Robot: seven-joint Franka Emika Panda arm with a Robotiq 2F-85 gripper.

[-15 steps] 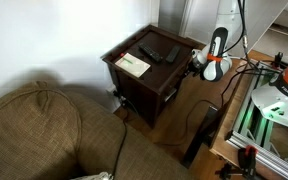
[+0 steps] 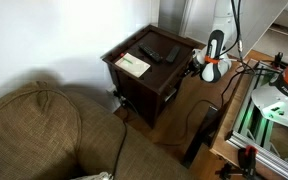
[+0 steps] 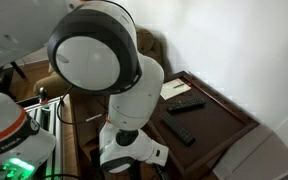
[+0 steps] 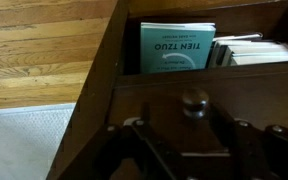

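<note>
A dark brown cabinet (image 2: 141,84) stands against the wall, its front facing my arm. In the wrist view its drawer is partly out, with a teal book (image 4: 172,47) and some pale papers or booklets (image 4: 254,50) inside. A round dark brown knob (image 4: 195,102) sits on the drawer front. My gripper is close to that front, its dark fingers (image 4: 224,125) spread to either side below the knob. Whether they touch the knob is hard to tell in the dim light. Nothing shows held between them.
On the cabinet top lie a white paper (image 2: 133,65) and two black remotes (image 3: 187,107). A brown beanbag or couch (image 2: 59,130) fills the left side. Cables (image 2: 189,115) trail across the wooden floor, and a table edge stands at right.
The arm has shifted slightly toward the cabinet. The cabinet and the things on it look unmoved.
</note>
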